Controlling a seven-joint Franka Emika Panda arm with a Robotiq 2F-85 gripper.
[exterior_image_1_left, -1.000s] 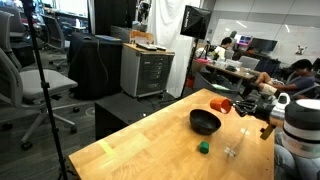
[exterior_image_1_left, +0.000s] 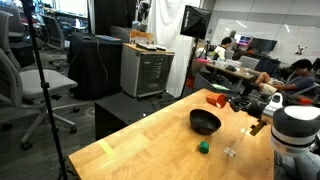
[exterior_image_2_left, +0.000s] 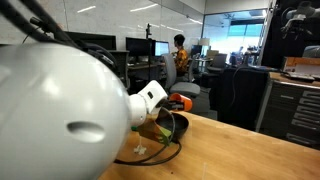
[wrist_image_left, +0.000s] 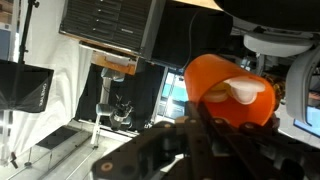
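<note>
An orange cup (exterior_image_1_left: 215, 99) is tipped on its side in the air, just above and behind the black bowl (exterior_image_1_left: 205, 122). My gripper (exterior_image_1_left: 231, 101) comes in from the right, shut on the cup. In the wrist view the orange cup (wrist_image_left: 204, 76) fills the middle, and pale shapes show within its rim; I cannot tell what they are. Exterior view 2 has the cup (exterior_image_2_left: 180, 102) above the bowl (exterior_image_2_left: 181, 122), with the white arm covering much of the scene. The bowl's inside is too dark to read.
A small green object (exterior_image_1_left: 204, 147) stands on the wooden table (exterior_image_1_left: 150, 150) in front of the bowl. The table's left part is bare. Behind its far edge are a black case (exterior_image_1_left: 115, 113) and a grey drawer cabinet (exterior_image_1_left: 143, 72).
The cup and gripper have risen a little and shifted slightly left, and the cup's tilt has changed. Bowl and green object stay put.
</note>
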